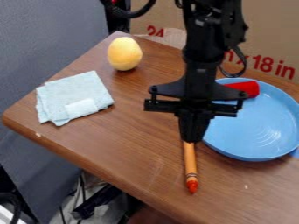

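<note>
My black gripper (pixel 194 131) points down over an orange crayon (pixel 191 167) that lies lengthwise on the wooden table, its red tip toward the front. The gripper's fingertips are at the crayon's far end, beside the left rim of a blue plate (pixel 267 140). Whether they touch it or are apart is hard to tell. A red cylinder (pixel 246 87) on the plate is partly hidden behind the gripper.
A folded pale cloth (pixel 73 96) lies at the left of the table (pixel 117 144). A yellow rounded object (pixel 125 54) sits at the back left. Cardboard (pixel 268 44) stands behind. The table's front right is clear.
</note>
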